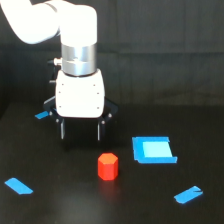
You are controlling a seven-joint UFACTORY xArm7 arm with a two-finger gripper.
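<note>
A red block (108,166) with a roughly hexagonal outline rests on the dark table, in the lower middle of the view. Up and to the left of it hangs my gripper (81,130), its white hand pointing down. The two dark fingers stand wide apart with nothing visible between them, so it is open. There is a clear gap between the fingers and the block. To the right of the block lies a pale square bordered in blue tape (137,150).
Blue tape strips mark the table at the front left (18,186), the front right (188,195) and behind the hand (42,115). A dark curtain (160,50) hangs at the back. The table around the block looks clear.
</note>
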